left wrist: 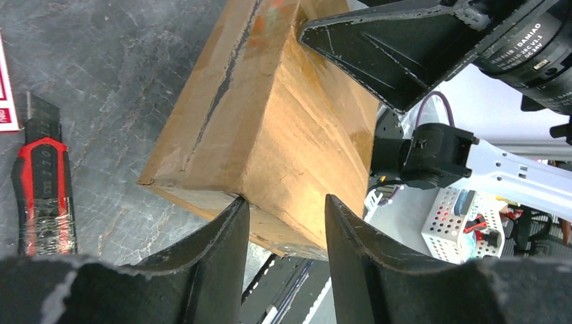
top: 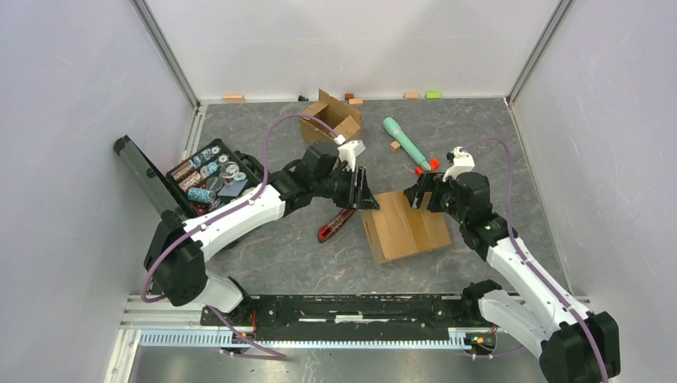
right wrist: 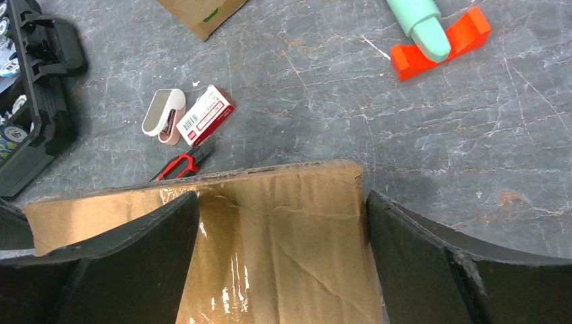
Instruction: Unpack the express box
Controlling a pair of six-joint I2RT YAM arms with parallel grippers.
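The brown cardboard box (top: pixel 403 233) sits tilted between my two grippers, over the front middle of the table. My left gripper is shut on the box, with a lower corner of it between the fingertips. Across the box's upper part, my right gripper stands open, its fingers (right wrist: pixel 158 236) spread wide with brown cardboard (right wrist: pixel 283 250) showing between them. Glossy tape runs over the box's face. To the left of the box a red and black utility knife (top: pixel 336 226) lies on the table.
A small open carton (top: pixel 331 120) stands at the back. Right of it lie a green microphone (top: pixel 407 144) and its red stand (right wrist: pixel 448 44). An open black case (top: pixel 211 177) full of small items fills the left. Near the knife lie a stapler (right wrist: pixel 164 115) and a red-white packet (right wrist: pixel 206 115).
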